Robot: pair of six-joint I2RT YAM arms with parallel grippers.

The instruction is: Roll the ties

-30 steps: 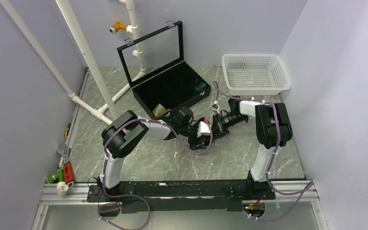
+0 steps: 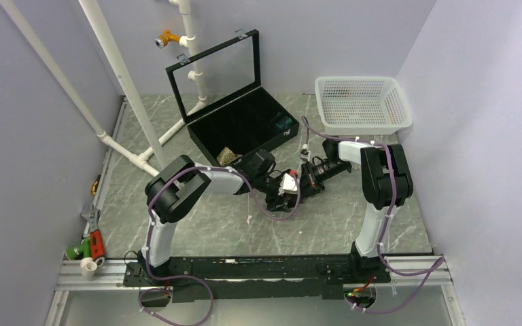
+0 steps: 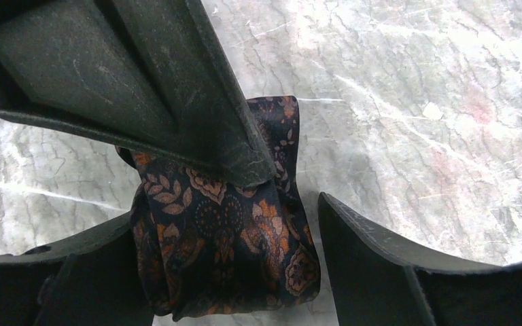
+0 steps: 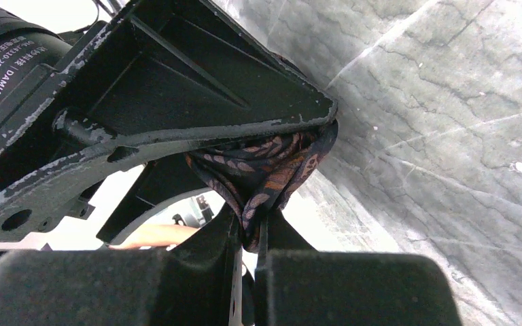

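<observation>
The dark tie (image 3: 217,224) with orange and brown leaf pattern is a folded bundle in the left wrist view. My left gripper stands open, one finger on either side of the bundle. From the upper left, a finger of my right gripper reaches over the bundle's upper part. In the right wrist view, my right gripper is shut on a gathered, twisted end of the tie, while a large finger of the left gripper covers part of the fabric. Both grippers meet near the table's middle in the top view, hiding most of the tie.
Behind the grippers stands an open black box (image 2: 238,125) with its framed lid raised; a gold patterned item (image 2: 226,156) sits in its near corner. An empty white basket (image 2: 360,102) is at the back right. The front of the marble table (image 2: 231,238) is clear.
The right arm has shifted very slightly left; box and basket have stayed put.
</observation>
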